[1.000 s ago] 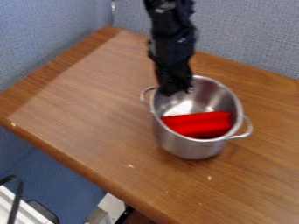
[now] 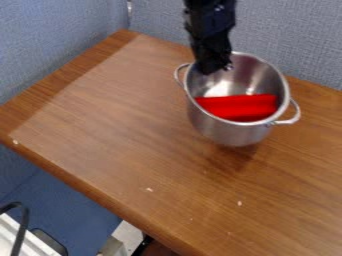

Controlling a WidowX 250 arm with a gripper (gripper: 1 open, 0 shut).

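A steel pot (image 2: 225,128) with two side handles is at the upper right of the wooden table, raised or tilted a little; I cannot tell whether it touches the surface. A red object (image 2: 238,108) lies inside it. My black gripper (image 2: 209,62) is at the pot's far left rim, near the left handle. Its fingertips are blurred against the rim, so whether it is shut on the pot is unclear.
The wooden table (image 2: 107,130) is clear to the left and in front. Blue-grey padded walls stand behind and to the left. A white object with a black cable sits low at the bottom left, off the table.
The pot, with the red object in it, has moved up and back in the view, and a little to the right. My gripper has moved up with it.
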